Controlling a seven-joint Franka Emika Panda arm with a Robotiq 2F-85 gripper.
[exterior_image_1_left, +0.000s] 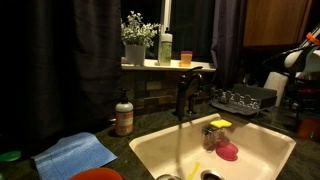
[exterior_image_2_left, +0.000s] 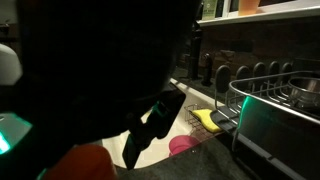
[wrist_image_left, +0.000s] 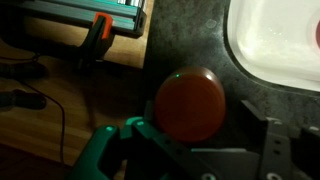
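A round orange-red object (wrist_image_left: 190, 105), apparently a cup, shows from above in the wrist view, on or over the dark counter. My gripper is at the bottom of that view, its dark fingers spread to either side of the object's near edge. Whether they touch it is hard to tell. In exterior view 2 my dark gripper fills much of the left, with an orange-red object (exterior_image_2_left: 82, 163) below it. Exterior view 1 has only part of the white arm (exterior_image_1_left: 301, 58) at the right edge, above an orange item (exterior_image_1_left: 309, 128) on the counter.
The white sink (exterior_image_1_left: 160, 150) holds a pink item (exterior_image_1_left: 227, 152), with a yellow sponge (exterior_image_1_left: 221, 123) close by. A dish rack (exterior_image_1_left: 245, 98) stands behind it. A soap bottle (exterior_image_1_left: 124, 115) and blue cloth (exterior_image_1_left: 73, 156) are at left.
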